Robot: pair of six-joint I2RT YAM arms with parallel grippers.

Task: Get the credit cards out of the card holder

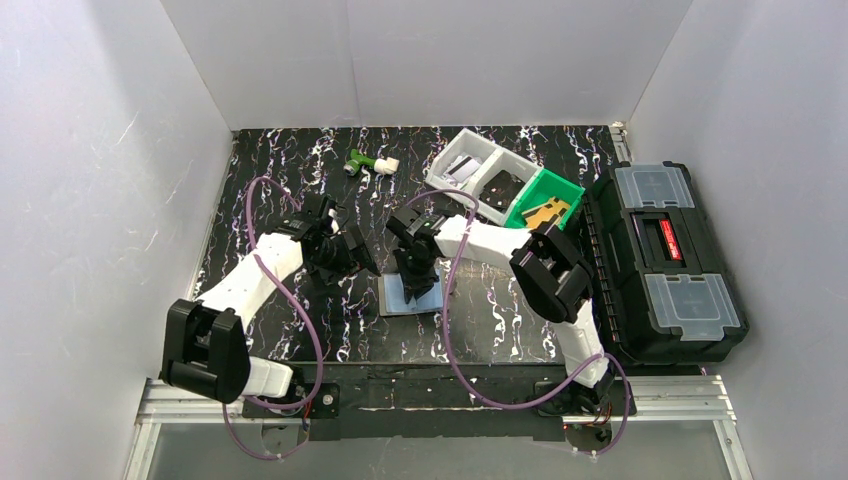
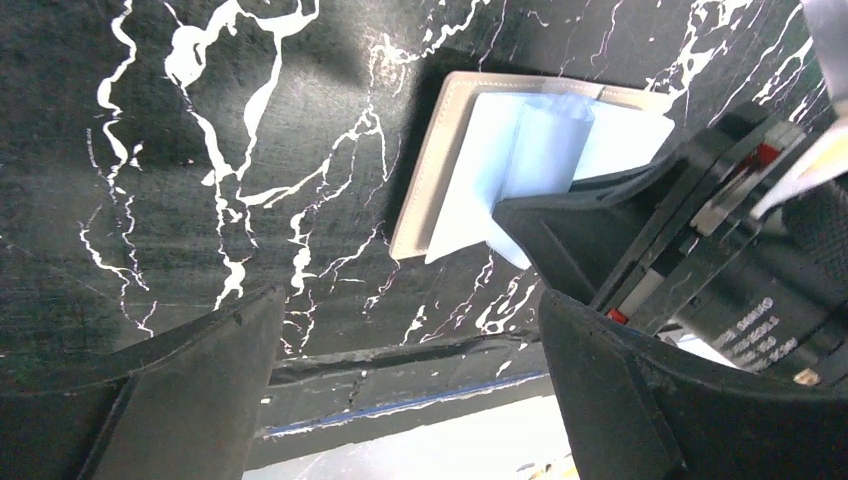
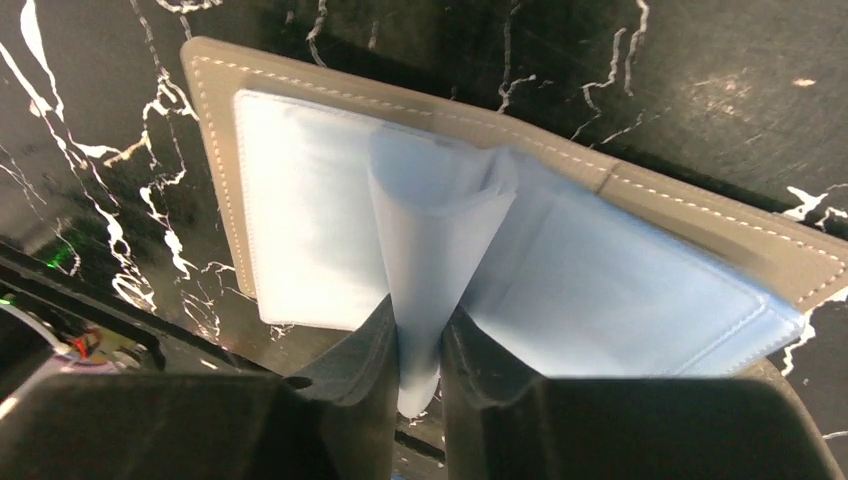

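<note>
The card holder [image 1: 398, 303] lies open on the dark marbled table, a taupe stitched cover with pale blue translucent sleeves [image 3: 620, 280]. In the right wrist view one sleeve [image 3: 435, 245] is curled up into a funnel. My right gripper is closing on this curled sleeve, which is between its fingertips, above the holder's near edge. No separate card can be made out. To the left of the holder, my left gripper is wide open and empty; its view shows the holder and a finger [image 2: 580, 220] of the right gripper beside the raised sleeve.
Behind the arms stand a white divided tray [image 1: 470, 150] and a green bin [image 1: 560, 190] with yellowish pieces. A green and white object [image 1: 372, 163] lies at the back. The black toolbox [image 1: 670, 260] fills the right side. Bare table surrounds the holder's left and front.
</note>
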